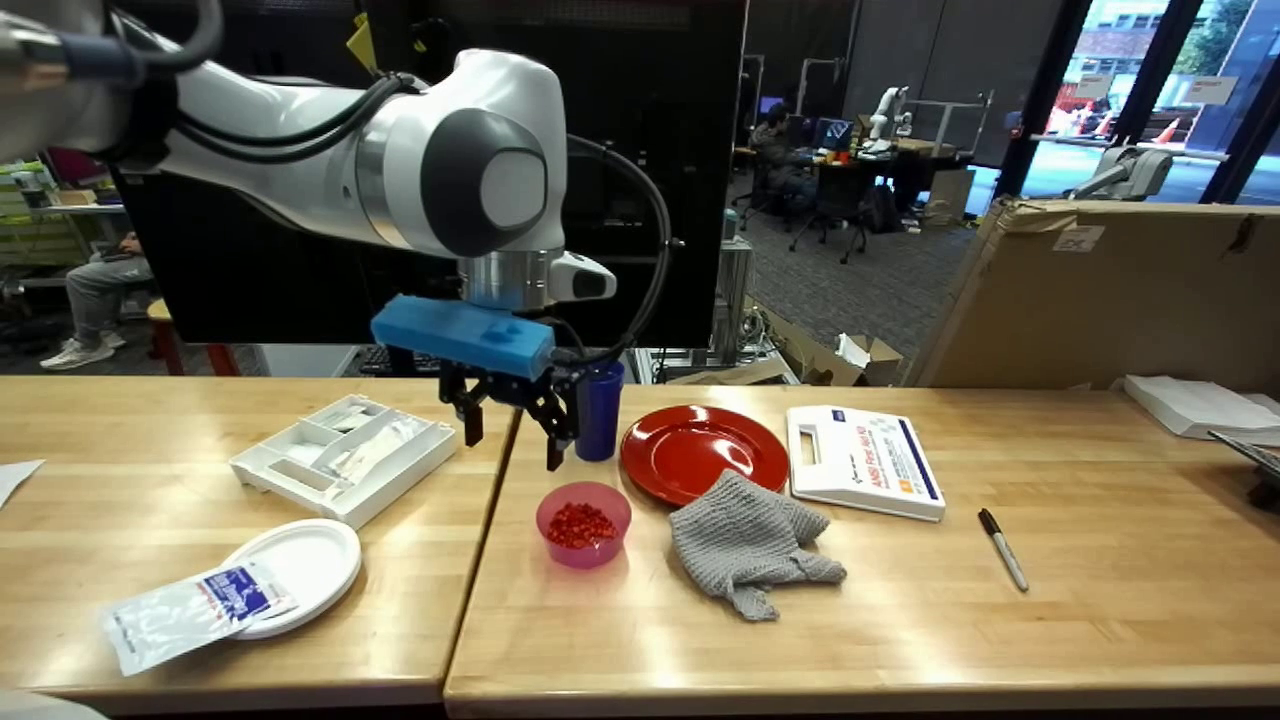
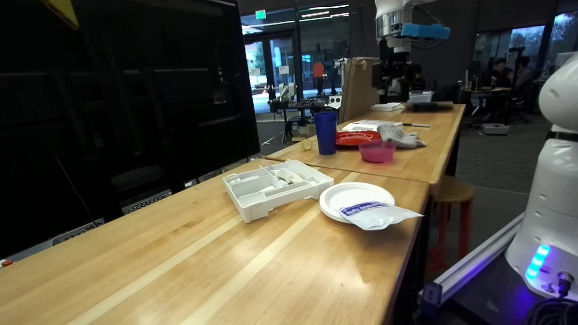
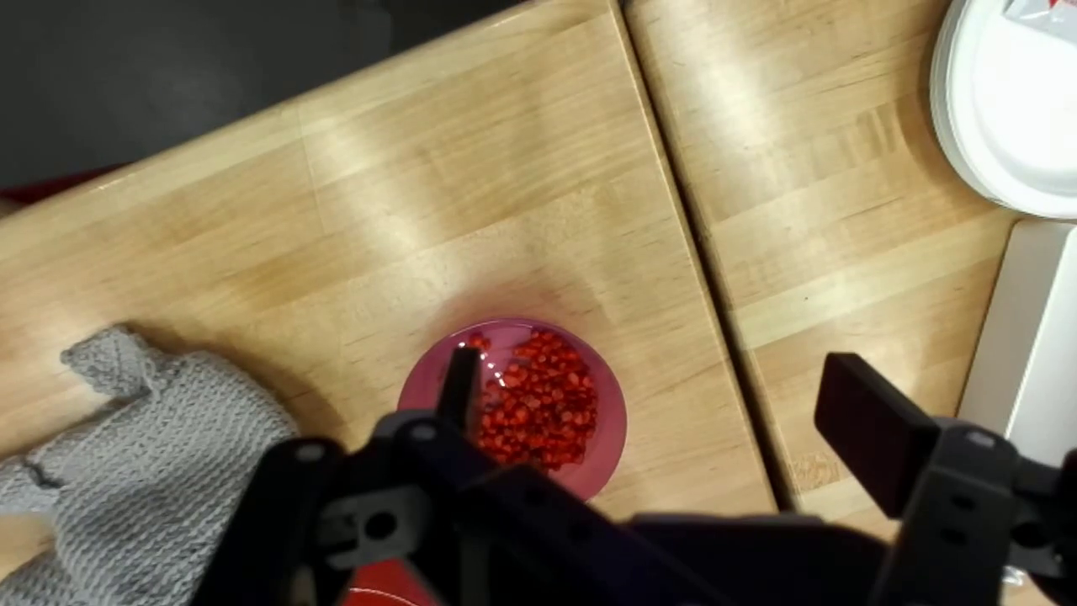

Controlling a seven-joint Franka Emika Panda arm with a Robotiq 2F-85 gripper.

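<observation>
My gripper (image 1: 513, 438) hangs over the table with its fingers spread wide and nothing between them. In the wrist view the left finger (image 3: 460, 389) overlaps the pink bowl (image 3: 608, 429), while the right finger (image 3: 873, 433) is over the neighbouring tabletop. Small red pieces (image 3: 540, 404) lie inside the bowl. Behind the bowl stands a blue cup (image 1: 599, 414), partly hidden by the gripper in exterior view 1. A red plate (image 1: 704, 450) lies to the right of the cup. A crumpled grey knit cloth (image 1: 750, 546) touches or overlaps the plate's front edge.
Left of the table seam sit a white divided tray (image 1: 384, 480) and white plates (image 1: 314, 570) with a plastic packet (image 1: 180, 618) on top. A white first aid case (image 1: 864, 462) and a black marker (image 1: 1003, 550) lie to the right. Front table space near the bowl is clear.
</observation>
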